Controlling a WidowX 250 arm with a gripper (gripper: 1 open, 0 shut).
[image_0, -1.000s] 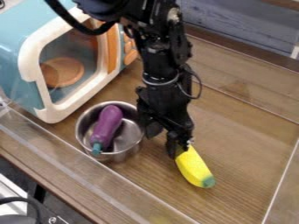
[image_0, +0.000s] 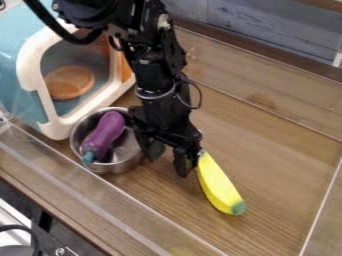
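My black gripper (image_0: 171, 150) is open, low over the wooden table between a metal bowl and a yellow banana (image_0: 219, 185). The banana lies on the table just right of my fingers, its green tip toward the front. A purple eggplant (image_0: 100, 138) lies in the metal bowl (image_0: 122, 161) to my left. Whether my fingertips touch the banana or the bowl's rim is unclear.
A light blue and white toy oven (image_0: 52, 119) with an orange round piece (image_0: 68, 82) inside stands at the back left. The table (image_0: 274, 150) is clear to the right. A wooden ledge borders the front left.
My arm has risen and shifted slightly left over the last second, uncovering more of the banana. The bowl and eggplant have shifted to the left.
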